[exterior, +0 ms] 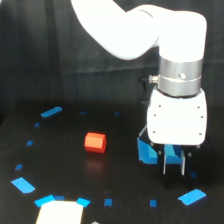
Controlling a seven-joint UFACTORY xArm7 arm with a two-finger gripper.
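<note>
My gripper (pixel 173 168) hangs low at the right, pointing down, with its two dark fingers apart. A bright blue object (pixel 147 153) is right by the fingers, partly hidden by the hand. Some of its blue shows between the fingers, but whether they touch it I cannot tell. To the left, clear of the arm, a red-orange hexagonal prism (pixel 95 142) rests on the black table.
A pale box-like thing (pixel 60 213) is cut off by the lower left edge. Flat blue tape pieces, such as one strip (pixel 192 197) at the lower right, mark the black table (pixel 115 185). The room around the hexagonal prism is free.
</note>
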